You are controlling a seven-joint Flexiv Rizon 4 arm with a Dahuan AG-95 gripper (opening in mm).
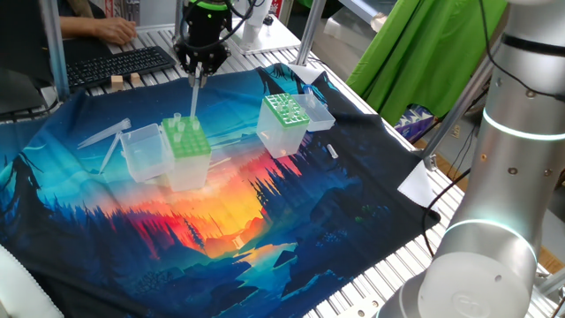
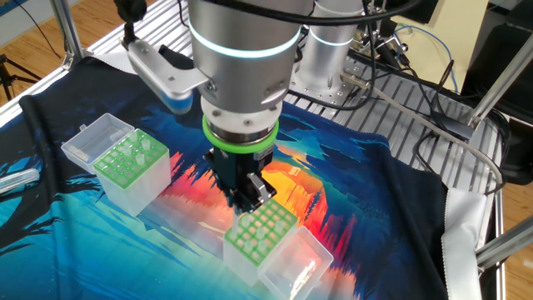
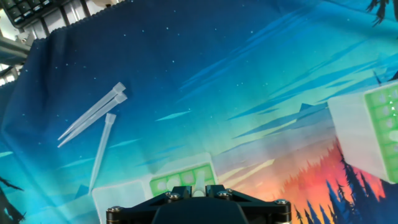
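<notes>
My gripper (image 1: 198,72) is shut on a long translucent pipette tip (image 1: 195,95), which hangs nearly upright. Beneath it stands the near tip box (image 1: 187,163), a clear box with a green perforated rack (image 1: 185,140) and its lid (image 1: 146,150) hinged open. Whether the held tip's lower end is clear of the rack cannot be told. Several other tips stand in that rack. In the wrist view, the tip's wide end (image 3: 199,185) shows at the fingers. A second tip box (image 1: 282,137) with a green rack also stands open, off to one side.
Three loose tips (image 3: 102,149) lie on the printed cloth beside the near box's lid. A small clear piece (image 1: 332,151) rests by the second box. A keyboard (image 1: 119,65) and a person's hand (image 1: 115,30) are at the far edge. The sunset-coloured front cloth is clear.
</notes>
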